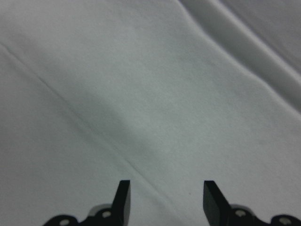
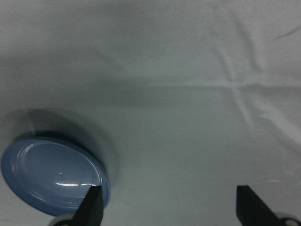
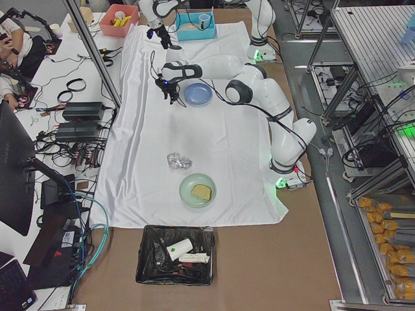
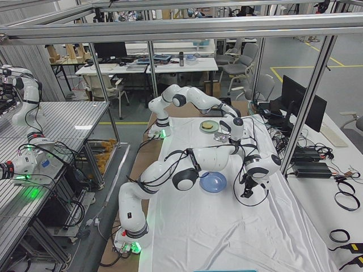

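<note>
A blue plate [image 3: 198, 94] [image 4: 213, 182] [image 2: 54, 172] lies on the white cloth. My left gripper [image 3: 170, 94] is left of the plate in the camera left view, open over bare cloth. My right gripper is open, with the plate at lower left in its wrist view; its arm reaches in at the top of the camera left view. A green plate [image 3: 188, 191] holds a yellow slice [image 3: 202, 192], and a crumpled silver item [image 3: 178, 161] lies near it.
A light-blue bin [image 3: 194, 35] and a red bin [image 3: 110, 26] stand at the top of the camera left view. A black lined tray [image 3: 149, 272] is at the bottom. The cloth's middle is clear.
</note>
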